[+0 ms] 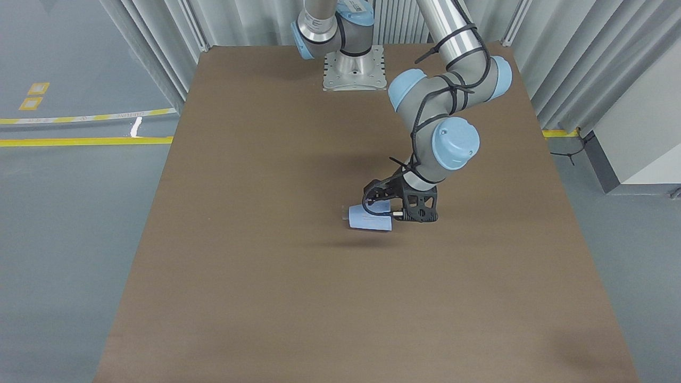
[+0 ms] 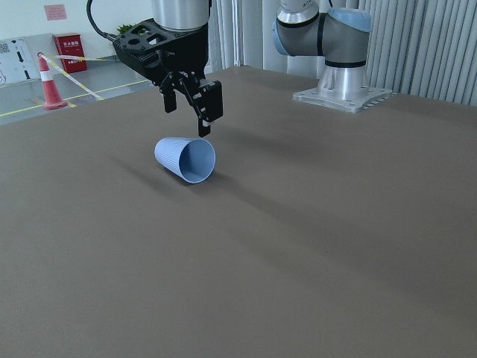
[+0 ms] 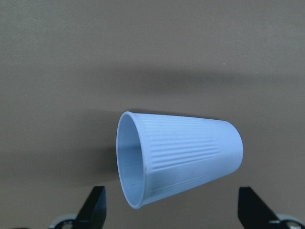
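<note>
A light blue ribbed cup (image 3: pixel 181 155) lies on its side on the brown table (image 1: pixel 268 274). In the left view the cup (image 2: pixel 173 156) has its mouth toward that camera, and my black gripper (image 2: pixel 186 112) hangs just above it, fingers apart, holding nothing. In the front view the gripper (image 1: pixel 399 207) partly covers the cup (image 1: pixel 368 220) at its upper right. The wrist view shows both open fingertips along the bottom edge, with the cup lying beyond them.
The base of my own arm (image 1: pixel 354 73) stands at the back of the table, with curtains behind it. The rest of the tabletop is bare. A traffic cone (image 2: pixel 52 93) stands on the floor beyond the table.
</note>
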